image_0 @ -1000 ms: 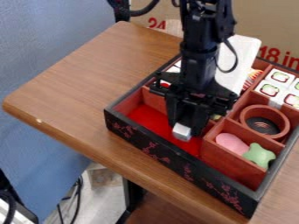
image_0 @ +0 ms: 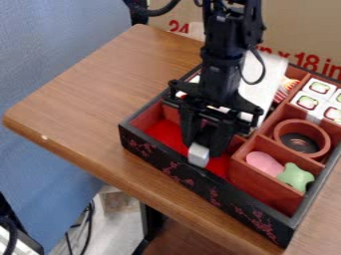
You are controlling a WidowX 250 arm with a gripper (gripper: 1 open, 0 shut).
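My black gripper (image_0: 200, 149) hangs over the left compartment of a dark box (image_0: 240, 199) with red lining (image_0: 163, 129). Its lower tips are down at the compartment, beside a small white block (image_0: 198, 155); whether it grips the block is hard to tell.
Other compartments hold a pink oval (image_0: 264, 163), a green piece (image_0: 294, 177), a dark round object (image_0: 300, 141) in a red ring and white patterned items (image_0: 317, 100). A white sheet stands behind the arm. The wooden table (image_0: 94, 90) is clear on the left.
The gripper and the white block at its tips have shifted slightly left, and the block sits a little lower in the view than before.
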